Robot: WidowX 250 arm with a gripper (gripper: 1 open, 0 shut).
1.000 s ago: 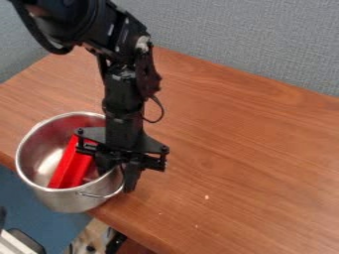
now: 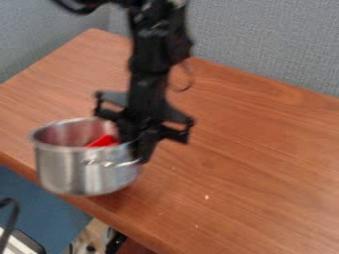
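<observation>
A steel pot (image 2: 82, 169) is held up over the near left edge of the table, blurred, with a red object (image 2: 101, 141) partly visible inside it. My black gripper (image 2: 138, 149) is at the pot's right rim, its fingers largely hidden and blurred, so I cannot tell whether they are open or shut on the rim.
The wooden table (image 2: 252, 169) is clear to the right and behind. Grey walls stand at the back. Below the near left edge are a blue floor and some dark items.
The arm has risen and shifted right. The pot has moved right and looks more upright, its rim seen more edge-on, with less of the red object showing.
</observation>
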